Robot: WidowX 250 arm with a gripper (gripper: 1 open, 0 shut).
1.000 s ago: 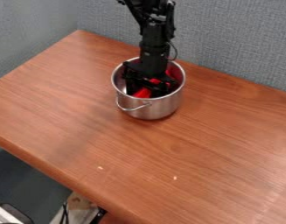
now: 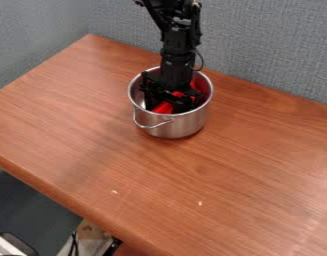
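A steel pot (image 2: 187, 123) with a wire handle hanging at its front stands on the wooden table (image 2: 152, 190). The black gripper (image 2: 167, 92) reaches down from the top of the view into the pot. Red items (image 2: 163, 107) show inside the pot around the gripper. The fingertips are dark and crowded among the contents, so whether they are shut on something is hard to see.
A grey padded wall (image 2: 273, 55) runs behind the table. The table is bare to the left, right and front of the pot. Beyond the front left edge lie a dark floor and some cables.
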